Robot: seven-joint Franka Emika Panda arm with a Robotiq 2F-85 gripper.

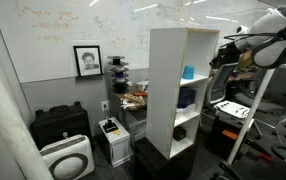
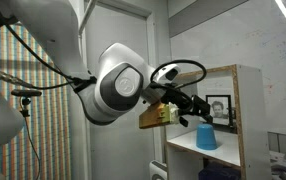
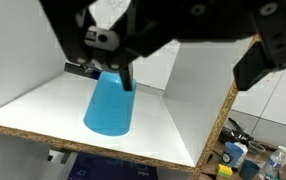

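Observation:
A blue cup (image 3: pixel 110 106) stands upside down, wide end below, on the white upper shelf (image 3: pixel 51 105). The same cup (image 2: pixel 205 137) shows on the shelf in exterior view 2, and its blue side (image 1: pixel 188 72) is visible in exterior view 1. My gripper is open in the wrist view, with its two dark fingers wide apart and nothing held. The left finger (image 3: pixel 105 42) overlaps the cup's upper edge in that view. In exterior view 2 the gripper (image 2: pixel 195 104) is near the cup, apparently outside the shelf and above the cup's height.
The shelf unit's side wall (image 1: pixel 165 105) rises beside the cup. A dark blue box (image 3: pixel 108 168) sits in the compartment below. Beyond the unit, a table holds several small containers (image 3: pixel 251 158). A framed portrait (image 1: pixel 87 60) hangs on the far wall.

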